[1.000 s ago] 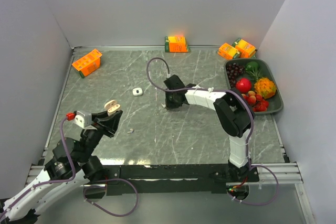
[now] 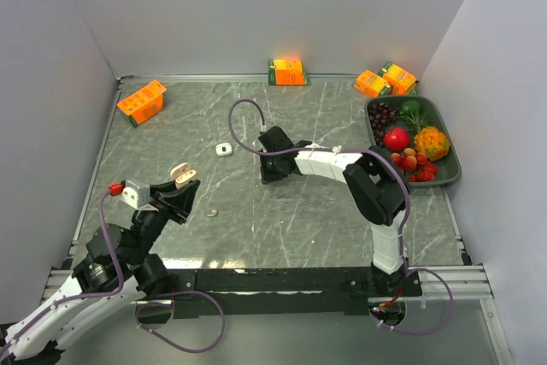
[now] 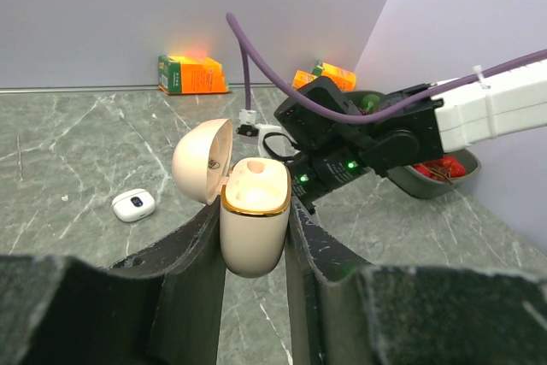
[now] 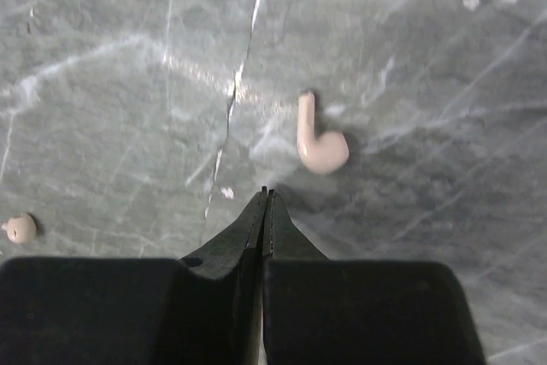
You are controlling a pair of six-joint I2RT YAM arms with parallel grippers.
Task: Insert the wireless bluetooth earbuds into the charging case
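Note:
A cream charging case [image 3: 253, 220] with its lid raised is held by my left gripper, shut on it, at the left of the table in the top view. My right gripper is shut, nothing between its fingertips, low over the table at the centre. Just beyond its tips in the right wrist view lies a pale pink earbud [image 4: 321, 150], stem pointing away from the gripper. A second small earbud [image 4: 20, 229] lies at that view's left; in the top view a small piece [image 2: 213, 213] lies near the left gripper.
A white case [image 2: 224, 150] sits mid-table. A tray [image 2: 448, 168] of fruit is at the right; orange boxes [image 2: 286, 73] stand along the back and at the left [image 2: 142, 104]. Much of the marble table [image 2: 282, 220] is bare.
My right arm shifted left and toward the front, and now sits a little farther left and lower in the top view, over where the earbud showed. The left arm has stayed still.

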